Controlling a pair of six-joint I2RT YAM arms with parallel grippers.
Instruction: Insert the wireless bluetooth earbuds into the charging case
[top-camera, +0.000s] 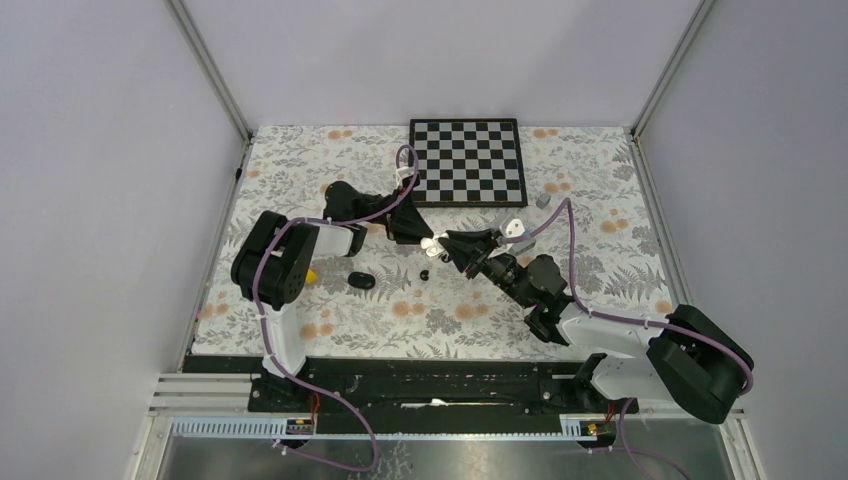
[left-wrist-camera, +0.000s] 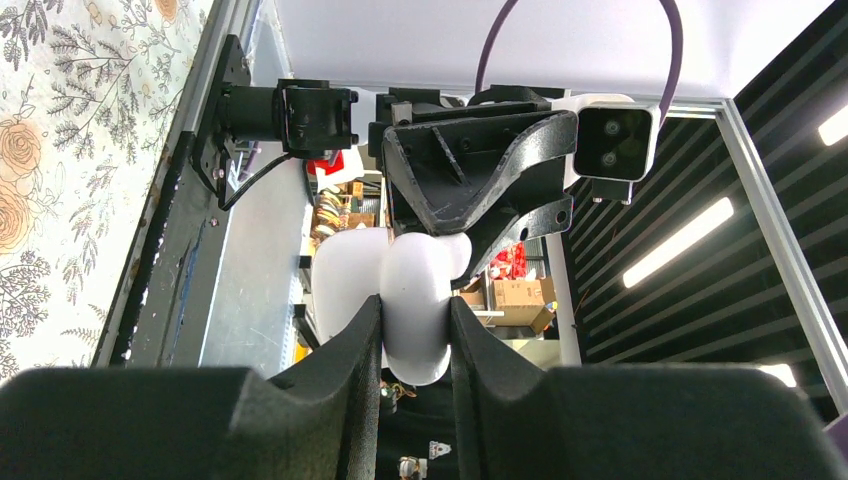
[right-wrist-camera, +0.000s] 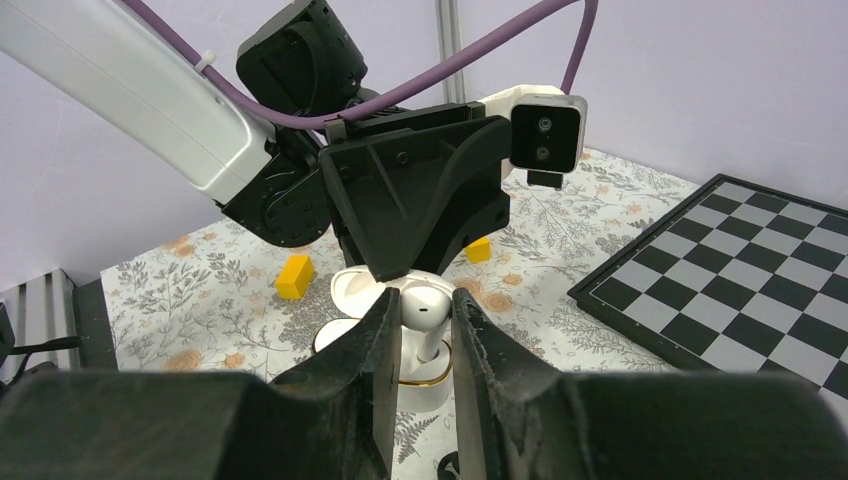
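Observation:
Near the table's middle, the two grippers meet in the top view. My left gripper is shut on the white charging case (left-wrist-camera: 415, 275), which it holds off the table. In the right wrist view the case (right-wrist-camera: 424, 399) is open, with a gold line around its rim and the lid tilted back. A white earbud (right-wrist-camera: 425, 309) is pinched in my right gripper, its stem slanting down at the case's opening. Whether the stem is inside a slot or just over it, I cannot tell.
A black oval case (top-camera: 362, 280) and a small black earbud (top-camera: 424, 274) lie on the floral cloth below. The chessboard (right-wrist-camera: 740, 275) takes up the back middle. Yellow blocks (right-wrist-camera: 294, 277) sit on the left side. Cloth at the front is clear.

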